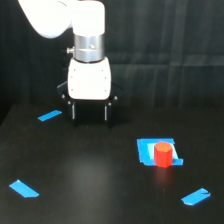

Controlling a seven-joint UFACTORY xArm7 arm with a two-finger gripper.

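Note:
My gripper [89, 113] hangs at the back left, fingers pointing down. Its dark fingertips stand wide apart, and nothing shows between them. At the right, well away from the gripper, a red round object [163, 154] stands on the dark table. Behind and beside it is a blue-edged patch with a white middle [152, 144], partly hidden by the red object.
Blue strips mark the table [95, 180] at the back left [49, 115], front left [24, 188] and front right [196, 197]. The middle and front of the surface look clear. A dark curtain [160, 55] hangs behind.

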